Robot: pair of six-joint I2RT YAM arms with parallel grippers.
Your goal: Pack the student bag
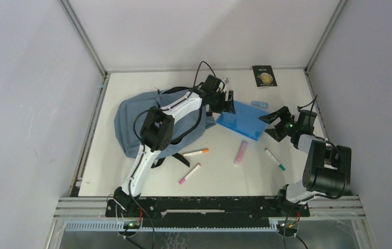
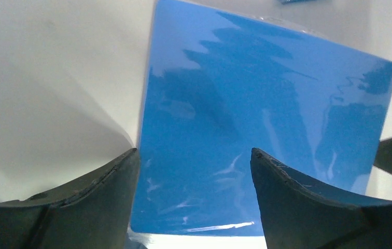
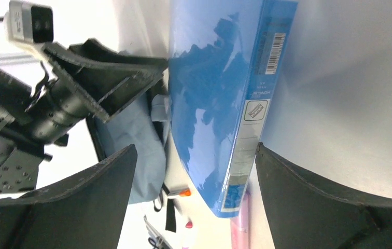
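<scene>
A glossy blue folder-like object point(image 1: 240, 119) lies on the table. My left gripper hovers over its near end with fingers apart; whether anything is between them is not clear, only blue surface shows below. My right gripper point(image 1: 267, 124) stands open at the folder's right edge, which shows a barcode label point(image 3: 274, 52) on its side. The grey-blue bag point(image 1: 131, 124) lies at the left, with dark straps, partly hidden under my left arm.
A dark booklet point(image 1: 264, 76), small blue item point(image 1: 259, 104), pink case point(image 1: 240, 152) and several markers point(image 1: 195, 152) lie loose around the folder. The front middle of the table has free room.
</scene>
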